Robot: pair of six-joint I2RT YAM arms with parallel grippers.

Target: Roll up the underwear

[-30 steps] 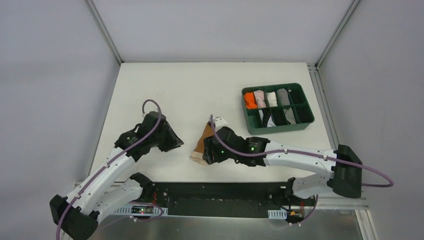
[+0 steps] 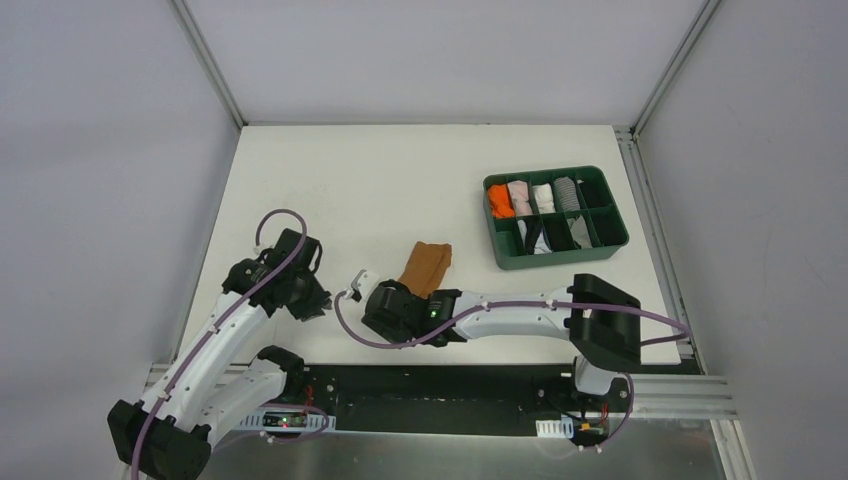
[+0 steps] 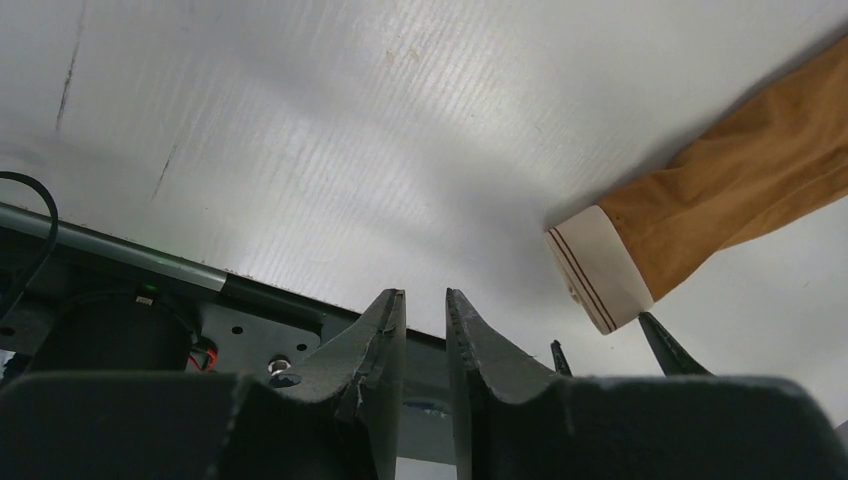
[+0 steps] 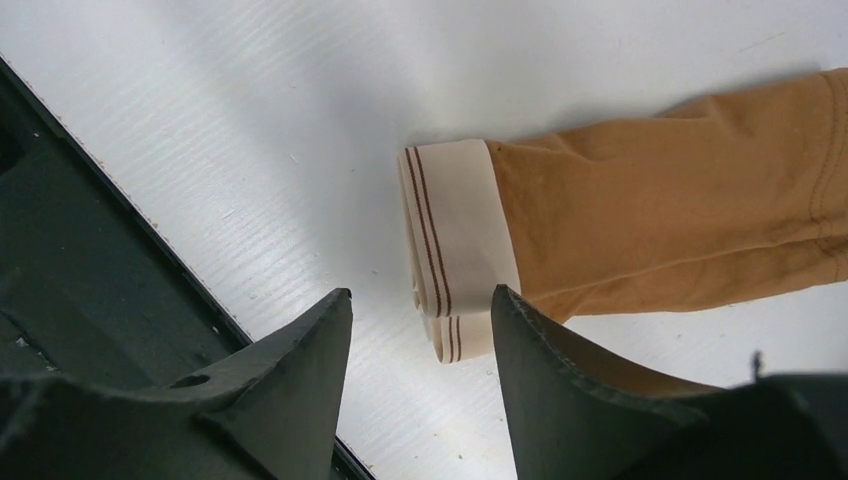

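Observation:
The brown underwear (image 2: 426, 262) lies folded lengthwise on the white table, its light striped waistband (image 4: 455, 225) toward the front edge and partly hidden under my right arm from above. My right gripper hangs over that waistband end, fingers apart with nothing clearly between them. My left gripper is off to the left of the underwear in the top view, near the front edge, its fingertips a small gap apart and empty.
A green divided box (image 2: 557, 254) with rolled garments in several compartments stands at the back right. The table's back left is clear. The dark front rail (image 4: 60, 200) runs beside the underwear.
My right arm has moved left and toward the front, down to the waistband end. My left gripper has shifted left and slightly toward the front.

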